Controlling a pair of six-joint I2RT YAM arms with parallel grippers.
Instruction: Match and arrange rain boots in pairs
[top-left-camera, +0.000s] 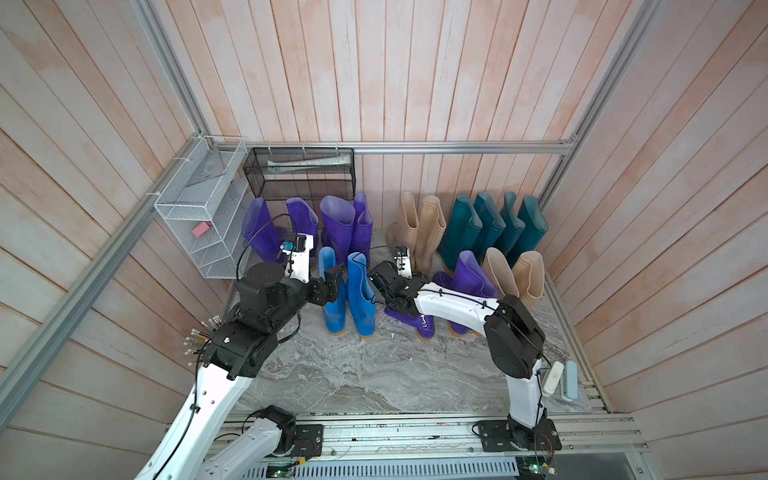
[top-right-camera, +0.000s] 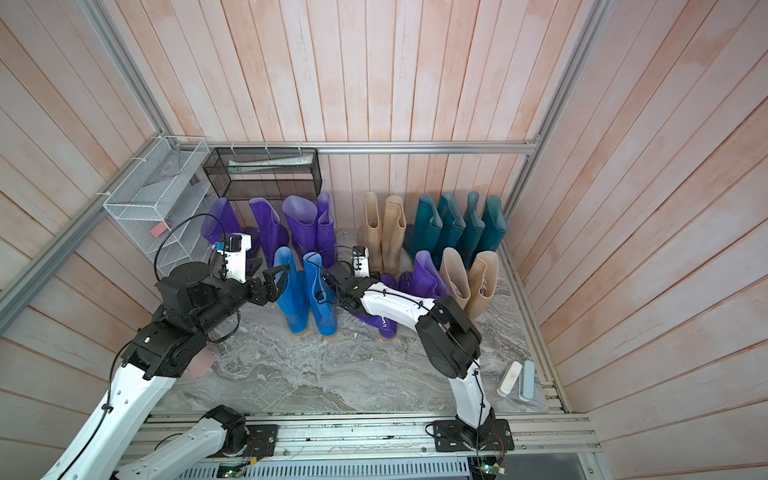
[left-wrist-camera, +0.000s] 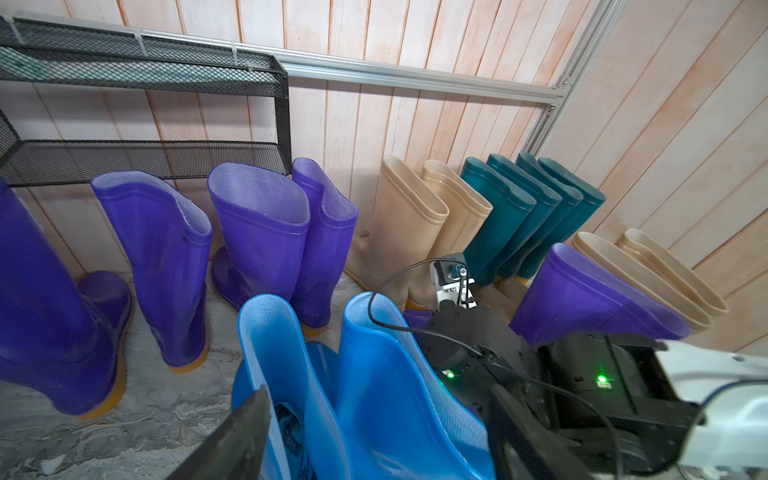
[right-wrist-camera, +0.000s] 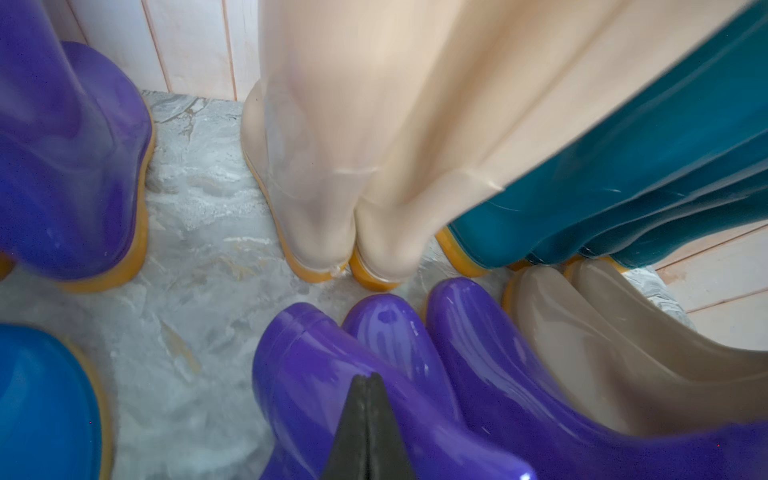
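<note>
In the right wrist view my right gripper is shut, fingertips together with nothing between them. The purple boot with its shaft folded over is outside the fingers, which overlap it in that view. Two upright purple boots show toes (right-wrist-camera: 388, 324) beside it. My left gripper stands open over the pair of blue boots (left-wrist-camera: 376, 392), their tops showing between its fingers. Along the back stand several purple boots (left-wrist-camera: 256, 224), a beige pair (left-wrist-camera: 404, 216) and several teal boots (left-wrist-camera: 500, 208).
A second beige pair (top-left-camera: 528, 276) stands at the right. Black mesh shelving (top-left-camera: 298, 172) and a white wire rack (top-left-camera: 200, 200) hang at the back left. The front marble floor (top-left-camera: 352, 376) is open.
</note>
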